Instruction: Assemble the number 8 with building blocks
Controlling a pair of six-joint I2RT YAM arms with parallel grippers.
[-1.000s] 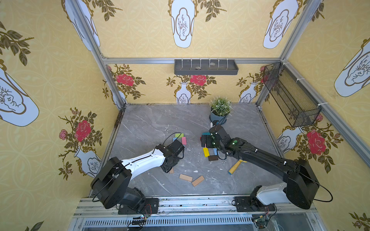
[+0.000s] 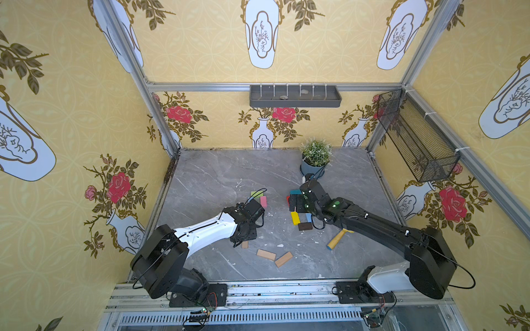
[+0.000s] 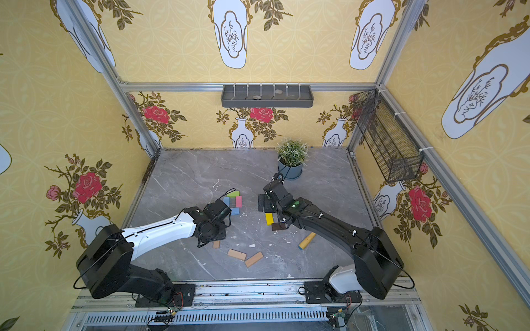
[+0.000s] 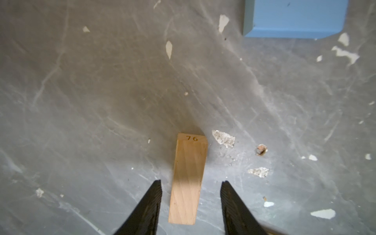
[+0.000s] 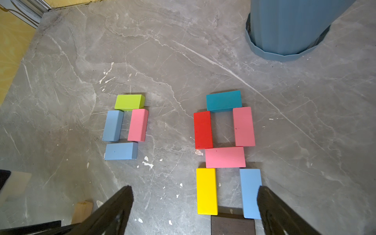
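In the right wrist view, a figure-8 outline lies flat: a teal block (image 5: 224, 101) on top, red (image 5: 202, 130) and pink (image 5: 244, 126) uprights, a pink middle bar (image 5: 225, 157), yellow (image 5: 206, 191) and blue (image 5: 250, 193) lower sides, and a dark brown bottom block (image 5: 232, 226). Left of it, a green block (image 5: 129, 101), a pink one (image 5: 138, 125) and two blue ones form a smaller ring. My right gripper, open and empty, hovers over the 8's lower half. My left gripper stands open above a wooden block marked 76 (image 4: 188, 178), with a finger on each side in view.
Two more wooden blocks (image 2: 266, 254) (image 2: 283, 259) lie near the table's front. A yellow-handled tool (image 2: 336, 239) rests under the right arm. Behind the 8 stands a potted plant (image 2: 315, 159). The table's back left is clear.
The right arm and the visible blocks stay put.
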